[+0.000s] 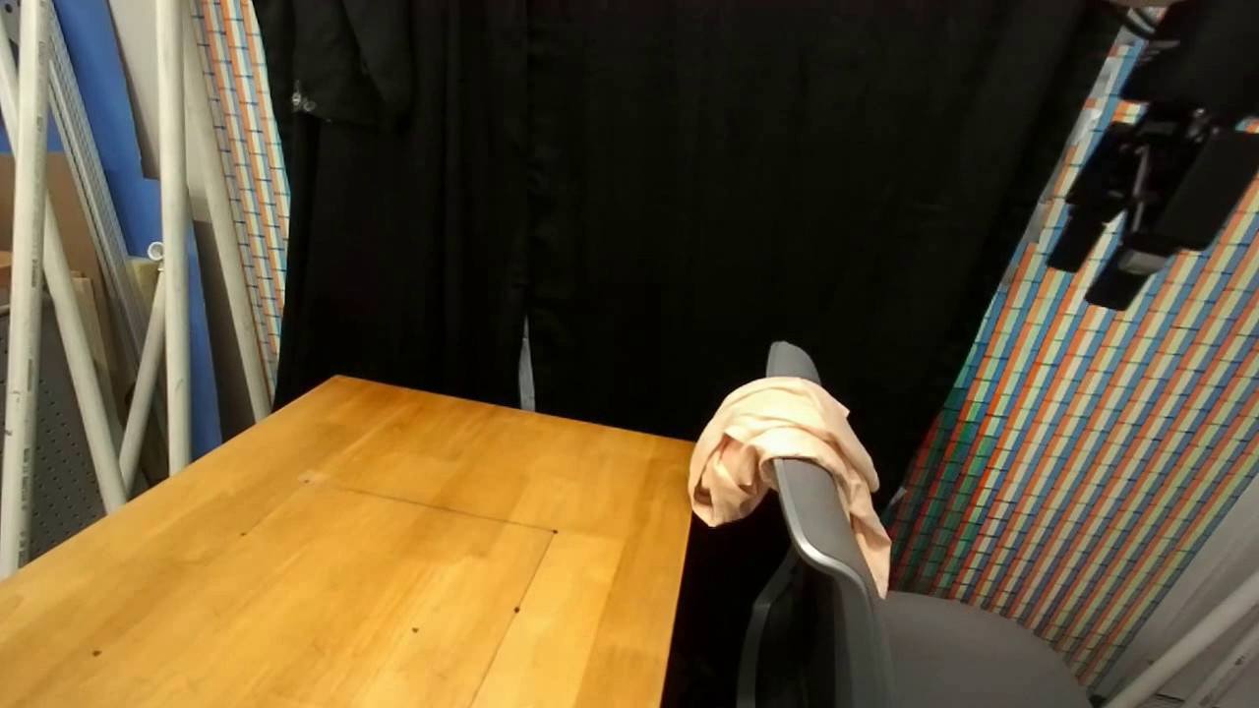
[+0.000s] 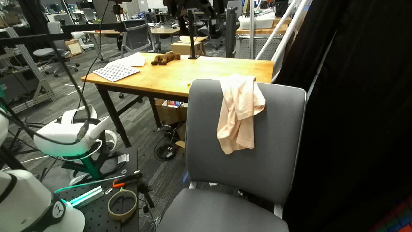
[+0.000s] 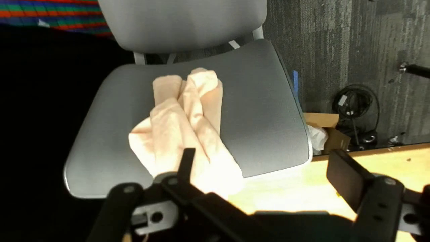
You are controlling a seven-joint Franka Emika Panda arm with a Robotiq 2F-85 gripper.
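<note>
A peach cloth (image 2: 241, 112) hangs over the top edge of a grey chair's backrest (image 2: 278, 127), with folds falling on both sides. From the side, the same cloth (image 1: 785, 431) is bunched around the edge. My gripper (image 1: 1095, 266) is up at the upper right in exterior view 1, higher than the chair and well apart from the cloth. In the wrist view the gripper stands wide open with nothing held, and the cloth (image 3: 181, 129) shows beyond its left finger, which covers a little of it.
A wooden table (image 1: 472, 519) stands behind the chair, its near part bare. On its far side lie a brown plush toy (image 2: 166, 58) and a white perforated sheet (image 2: 116, 72). Black curtains (image 1: 767, 212) border the area. A headset (image 2: 65, 135) rests on the cart at left.
</note>
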